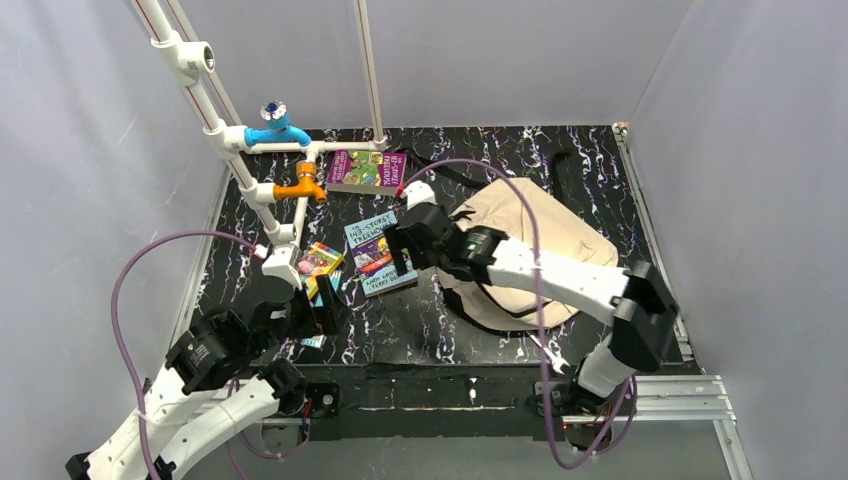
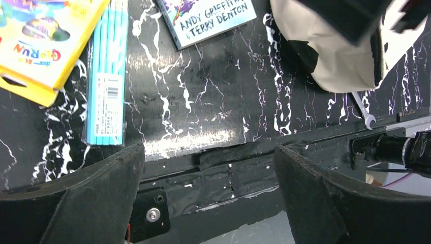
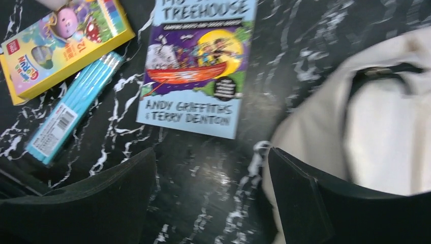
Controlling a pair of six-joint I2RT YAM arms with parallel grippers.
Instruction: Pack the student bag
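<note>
On the right of the top view lies the cream bag (image 1: 560, 230), its opening mostly slumped over. The blue treehouse book (image 1: 372, 240) rests flat left of it; my right gripper (image 1: 398, 250), open and empty, hangs over that book's right side. A yellow crayon box (image 3: 66, 43) overlaps a pack of blue pencils (image 3: 76, 107). Above the front end of the pencils, my left gripper (image 1: 328, 305) is open with nothing between its fingers. At the back is a purple book (image 1: 367, 172).
White pipes with a blue tap (image 1: 278, 130) and an orange tap (image 1: 302, 184) stand at the left and back. A wrench (image 2: 363, 111) lies at the front edge by the bag. Bare marble lies between the blue book and the front edge.
</note>
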